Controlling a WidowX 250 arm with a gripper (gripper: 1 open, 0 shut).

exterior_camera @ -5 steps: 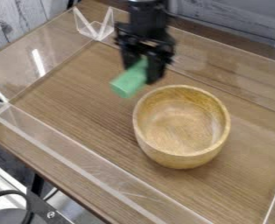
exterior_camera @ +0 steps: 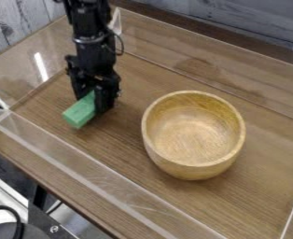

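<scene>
My gripper (exterior_camera: 87, 99) is low over the wooden table on the left side, shut on a green block (exterior_camera: 82, 113), which appears tilted and close to the table surface. The dark arm reaches down from the top of the view. A large tan bowl (exterior_camera: 193, 110) stands to the right, apart from the block, and looks empty.
The wooden table (exterior_camera: 136, 201) is clear in front and around the bowl. A pale edge runs along the left of the table, and a dark cable lies at the lower left corner.
The gripper and green block have moved leftward from near the bowl and are lower in the view than a second ago. The bowl stays in roughly the same place.
</scene>
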